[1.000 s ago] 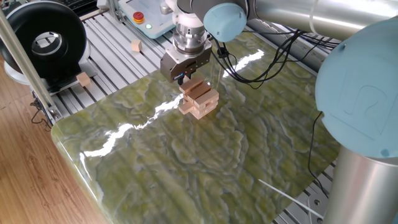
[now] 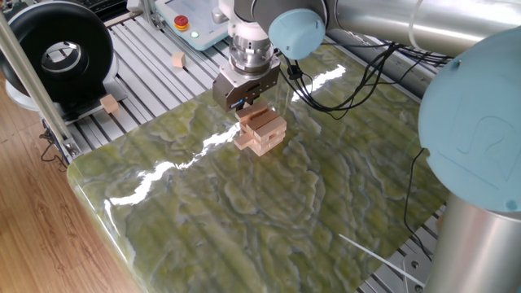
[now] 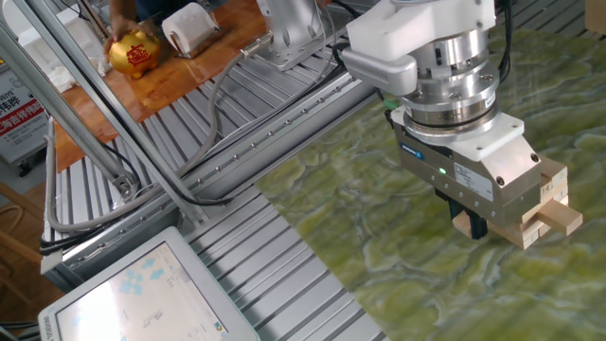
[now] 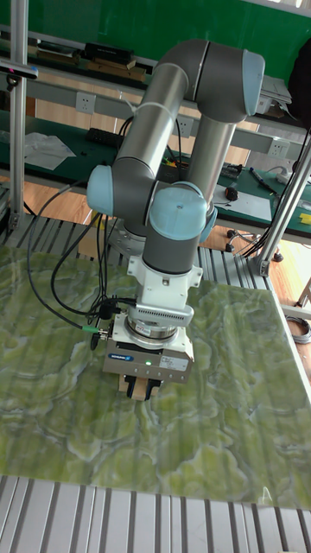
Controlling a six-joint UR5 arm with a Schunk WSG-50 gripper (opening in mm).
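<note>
A small stack of light wooden blocks point(image 2: 264, 134) stands on the green marbled table, one block sticking out at its lower left side. On top, a block lies slightly askew. Right at the stack is my gripper point(image 2: 242, 107), pointing down. In the third exterior view its black fingers point(image 4: 127, 382) stand apart, with wood point(image 4: 139, 389) showing between them. From the second exterior view, the gripper body hides much of the stack, and a block end point(image 3: 561, 217) juts out on the right. Contact between the fingers and wood can be made out.
Two loose wooden blocks, one a cube point(image 2: 178, 59), lie on the slatted metal bench behind the table. Black cables point(image 2: 326, 102) hang beside the gripper. A teach pendant point(image 3: 147, 294) rests nearby. The front of the marbled table point(image 2: 244, 228) is clear.
My gripper has shifted slightly to the right in the first exterior view, nearer the stack. The blocks have stayed where they were, except the one at the gripper, which has shifted slightly with it.
</note>
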